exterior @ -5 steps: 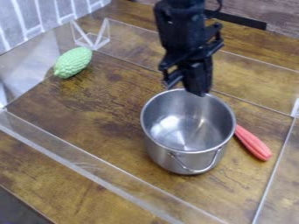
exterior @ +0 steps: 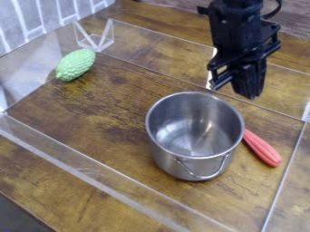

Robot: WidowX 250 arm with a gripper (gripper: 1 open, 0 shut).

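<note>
My black gripper [exterior: 233, 77] hangs above and behind the steel pot at the upper right, with no object visible between its fingers; it looks shut. The stainless pot [exterior: 194, 136] with a wire handle stands in the middle right of the wooden table, empty as far as shows. A red elongated object [exterior: 262, 148] lies just right of the pot. A green knobbly object, like a corn cob or bitter gourd [exterior: 74, 65], lies at the upper left.
The wooden table [exterior: 85, 145] is clear across the middle and lower left. Clear plastic walls line the left, front and right sides, and a clear triangular bracket stands at the top left corner.
My gripper has moved right, away from over the middle of the pot to behind its right side. The pot and the other objects have not moved.
</note>
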